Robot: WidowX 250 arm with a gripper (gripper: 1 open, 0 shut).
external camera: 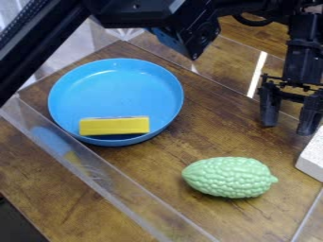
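A blue plate [120, 90] lies on the wooden table at the left, with a yellow bar [113, 126] resting inside it near its lower edge. A bumpy pale green toy gourd [229, 178] lies at the lower middle of the table. My black gripper [288, 117] is low at the right edge, above and right of the gourd and apart from it, its two fingers spread open with nothing visible between them.
A white block [314, 157] sits at the right edge beside my gripper. Clear plastic walls run along the left and back of the workspace. The dark arm crosses the top. Bare wood lies between plate, gourd and gripper.
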